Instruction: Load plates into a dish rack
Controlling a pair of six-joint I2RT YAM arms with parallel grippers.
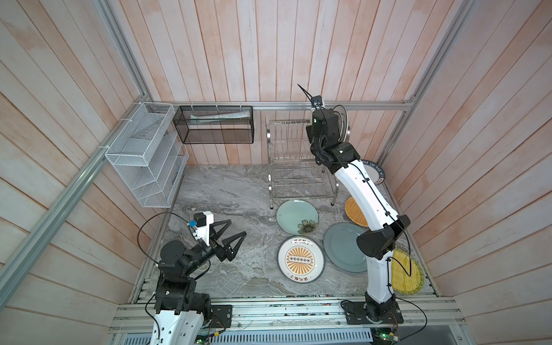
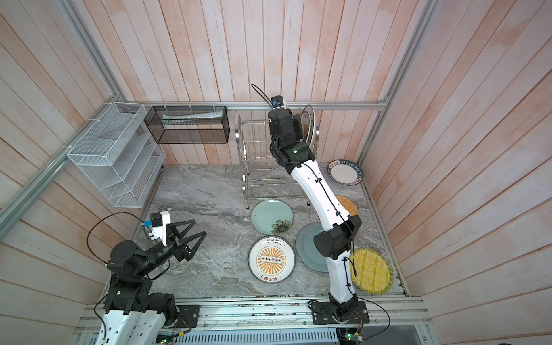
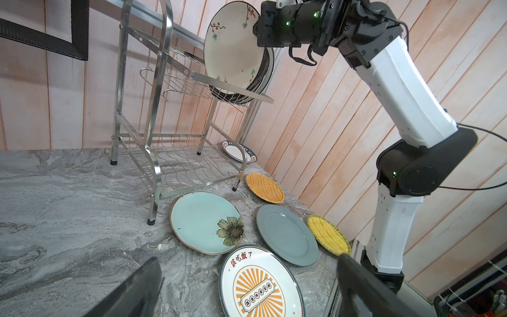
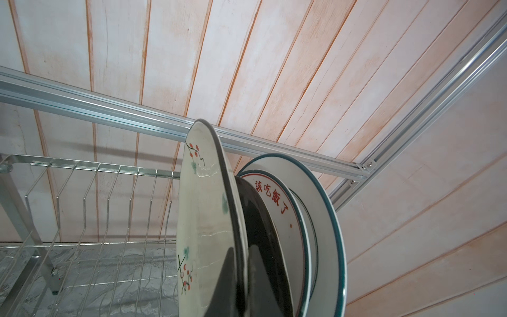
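The metal dish rack (image 1: 269, 166) holds several upright plates at the right of its upper tier. A cream plate with painted flowers (image 4: 206, 211) leans there in front of a dark plate (image 4: 264, 243). My right gripper is at the cream plate's rim, its fingers close together and shut; whether the rim is between them is unclear. My left gripper (image 1: 235, 238) stands open low at the front left. On the counter lie a mint plate (image 1: 290, 214), a white orange-patterned plate (image 1: 300, 258) and a grey plate (image 1: 343, 244).
A yellow round mat (image 2: 371, 270), an orange one (image 3: 264, 187) and a small rimmed plate (image 2: 345, 172) lie along the right side. White wire baskets (image 1: 143, 155) and a black basket (image 1: 212, 138) hang at the back left. The left half of the counter is clear.
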